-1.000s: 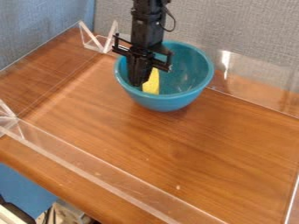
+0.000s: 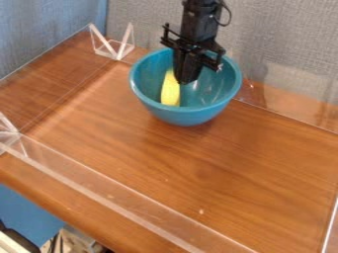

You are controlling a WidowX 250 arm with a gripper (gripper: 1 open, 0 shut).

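Note:
A teal bowl (image 2: pixel 203 107) sits on the wooden table (image 2: pixel 199 178) near the back. A yellow elongated object (image 2: pixel 171 91) lies inside it, on the left side. The black gripper (image 2: pixel 185 75) hangs over the bowl, just right of and above the yellow object, its lower end within the rim. Whether anything is between its fingers is unclear, and so is how far apart they stand.
Clear plastic brackets stand at the back left and left edge. A transparent strip runs along the front left and back right. The front and right of the table are bare.
The gripper has moved right from the bowl's left side, uncovering more of the yellow object, which stays in the bowl.

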